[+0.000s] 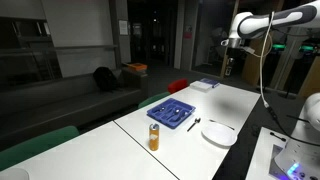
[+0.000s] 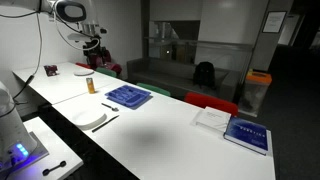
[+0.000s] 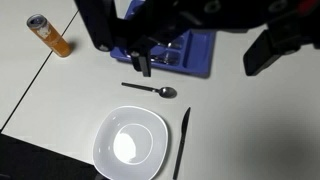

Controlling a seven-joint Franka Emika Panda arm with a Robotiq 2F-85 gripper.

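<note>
Raised high above the table, my gripper stands open, with nothing between its fingers. Beneath it in the wrist view, a blue tray (image 3: 202, 52) is partly hidden by the fingers and seems to hold cutlery. A dark-handled spoon (image 3: 165, 92) lies on the white table beside the tray. Closer to the table edge are a white rounded-square plate (image 3: 131, 143), which looks empty, and a dark knife (image 3: 181, 143) alongside it. An orange can (image 3: 48, 35) stands upright, apart from the plate; exterior view 1 shows the can (image 1: 154, 137) near the tray (image 1: 171, 113).
In exterior view 2, a blue book (image 2: 248, 135) and a white one (image 2: 211, 118) rest at the table's right end. Between them and the plate, much of the tabletop (image 2: 165, 135) is clear. A dark sofa (image 1: 60, 97) and chairs stand behind the table.
</note>
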